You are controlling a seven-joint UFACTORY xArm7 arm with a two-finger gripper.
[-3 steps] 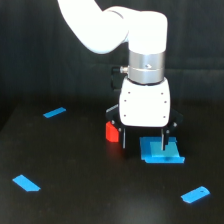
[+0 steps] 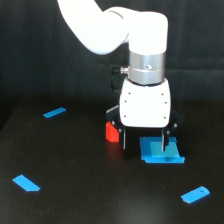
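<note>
My gripper (image 2: pixel 144 146) points down over the dark table, its two thin fingers well apart, one on the left and one on the right. Between them dark background and part of the blue square show. A red object (image 2: pixel 112 132) is partly visible by the left finger; the hand hides part of it, so its full shape is unclear. Near the right finger lies a blue square (image 2: pixel 160 152), framed by blue strips, and the finger overlaps it in this view. I cannot tell whether the fingers touch either thing.
Blue tape strips lie at the far left (image 2: pixel 55 112), front left (image 2: pixel 26 184) and front right (image 2: pixel 195 195). The table (image 2: pixel 100 190) is bare in front of the gripper and to its left. A dark curtain hangs behind.
</note>
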